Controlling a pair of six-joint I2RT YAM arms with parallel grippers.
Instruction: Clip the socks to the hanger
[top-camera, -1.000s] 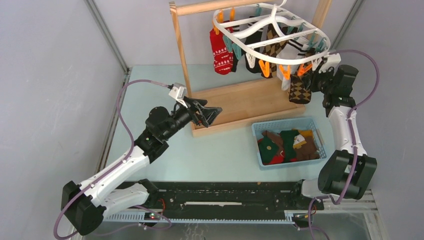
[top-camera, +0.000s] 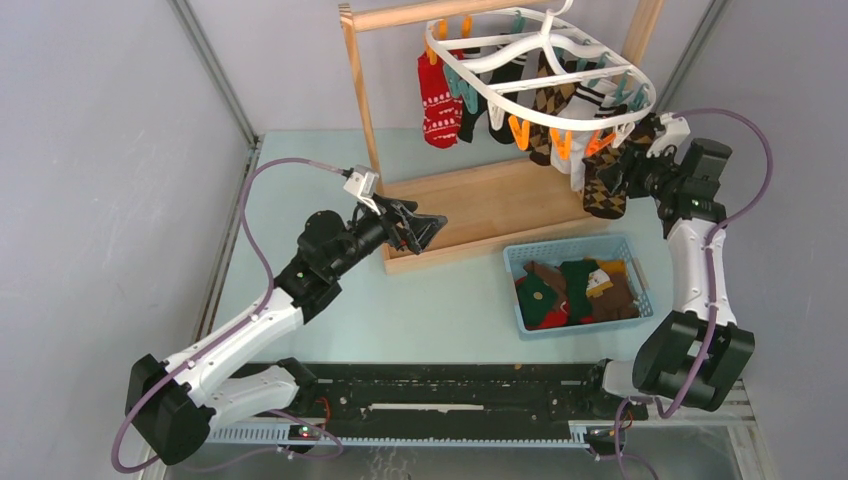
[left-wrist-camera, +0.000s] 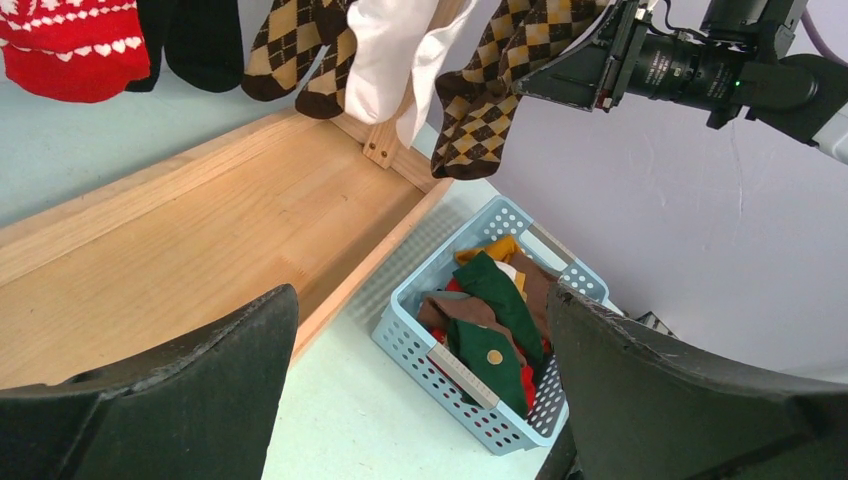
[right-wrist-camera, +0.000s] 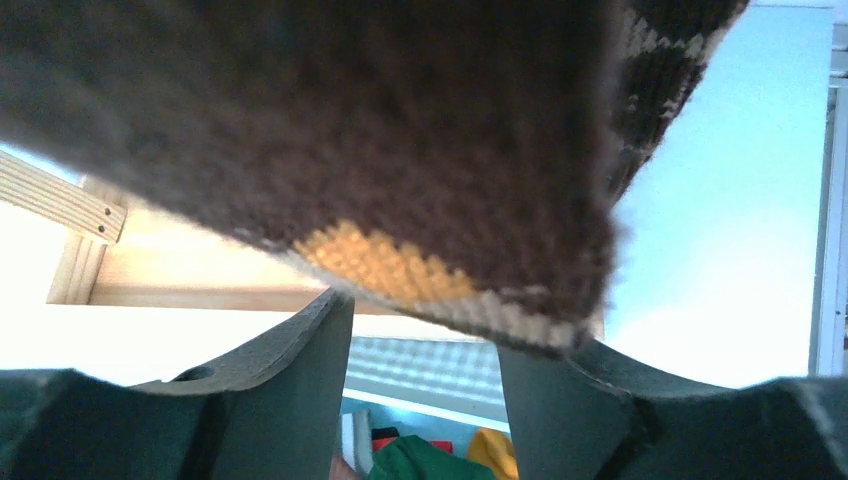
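Observation:
The white round hanger (top-camera: 560, 122) hangs at the upper right of the top view, its orange, teal and white clips around the rim. From its right side hangs a brown-and-tan checkered sock (top-camera: 605, 200), also seen in the left wrist view as a checkered sock (left-wrist-camera: 475, 140). Right beside its upper part is my right gripper (top-camera: 622, 180). In the right wrist view, dark knit (right-wrist-camera: 400, 170) fills the space above that gripper; its two fingers (right-wrist-camera: 310, 380) stand apart, with no cloth clearly pinched. Away from the hanger, my left gripper (top-camera: 425, 230) is open and empty.
A red patterned sock (top-camera: 440, 105), black, white and other checkered socks hang along the hanger. Below it lies a wooden frame base (top-camera: 480, 215). The blue basket (top-camera: 512, 270) holds several green, brown, red and yellow socks. Table space at left is clear.
My right gripper and forearm have shifted slightly right. The hanger and its socks have swayed a little, and the checkered sock now hangs slightly lower and farther right. My left arm barely moved.

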